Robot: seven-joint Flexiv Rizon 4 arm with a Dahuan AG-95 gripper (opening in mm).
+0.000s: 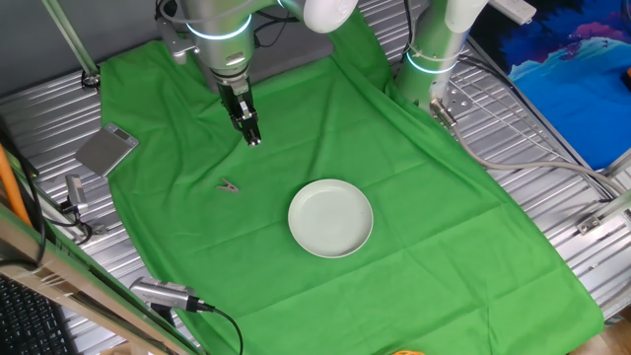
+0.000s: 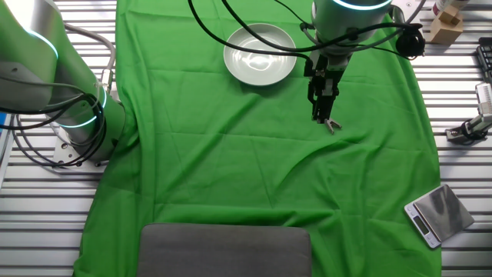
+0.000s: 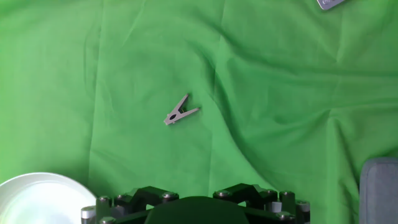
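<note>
A small grey-pink clothespin-like clip (image 3: 179, 113) lies flat on the green cloth, its two legs spread in a V. In exterior view 1 the clip (image 1: 228, 185) is left of the plate; a white round plate (image 1: 331, 218) rests there, empty. My gripper (image 1: 253, 140) points down above the cloth, apart from the clip, on the side away from the viewer. In the wrist view the gripper has its fingers spread wide at the bottom edge, with nothing seen between them. Exterior view 2 shows the gripper (image 2: 323, 115) overlapping the clip (image 2: 333, 125) partly.
A small scale (image 1: 106, 150) sits at the cloth's left edge. The dark grey pad (image 2: 224, 250) lies near the arm's side of the table. My arm's base (image 1: 434, 59) stands at the back. Cloth around the clip is clear, with some folds.
</note>
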